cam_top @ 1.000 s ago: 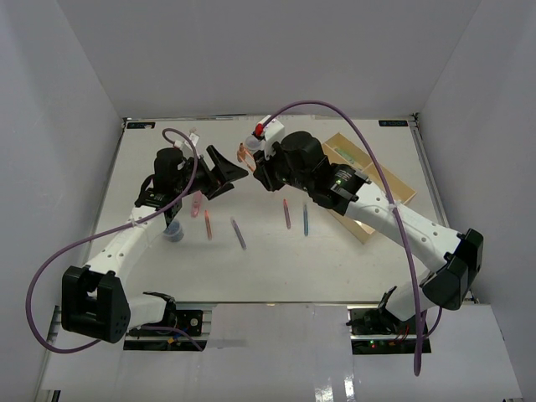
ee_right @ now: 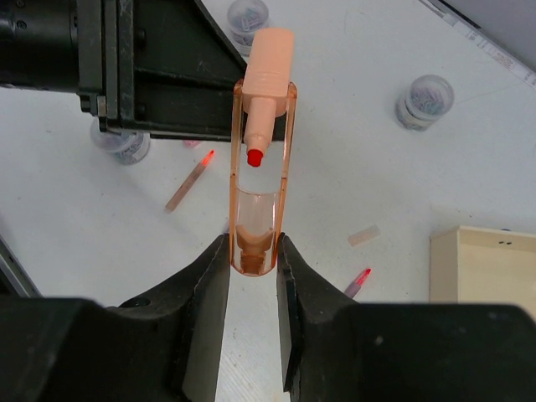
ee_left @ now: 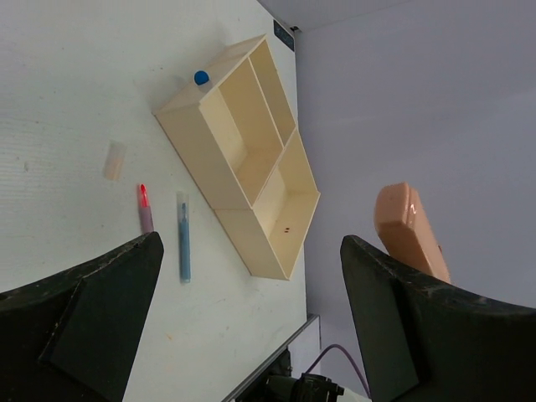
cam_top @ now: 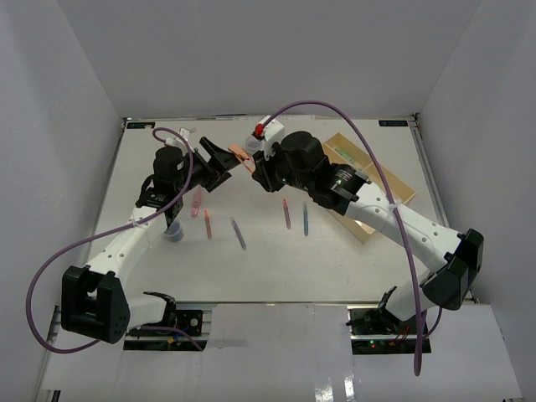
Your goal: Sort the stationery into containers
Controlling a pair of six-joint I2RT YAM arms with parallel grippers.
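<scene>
A peach marker with a red tip [ee_right: 268, 63] sits partly inside a clear peach sleeve [ee_right: 243, 201] in the right wrist view. My right gripper is shut on the lower end of that sleeve, holding it above the table. My left gripper [cam_top: 228, 167] is open close by. In the left wrist view the peach marker [ee_left: 410, 224] shows behind one of its fingers [ee_left: 389, 310], outside the gap, with nothing between the fingers. Whether that finger touches it, I cannot tell. A beige compartment box [ee_left: 230, 138] lies to the right.
Several pens lie on the table, among them a blue one [cam_top: 306, 219], a red-tipped one [cam_top: 286, 213], an orange one [cam_top: 208, 224] and a grey one [cam_top: 239, 234]. Clear cups, one at the left [cam_top: 174, 231] and another at upper right [ee_right: 425, 101], stand around. The front-middle table is bare.
The left fingers have shifted slightly back and left beside the peach marker, whose solid end shows more plainly in the top view. The right arm has hardly moved.
</scene>
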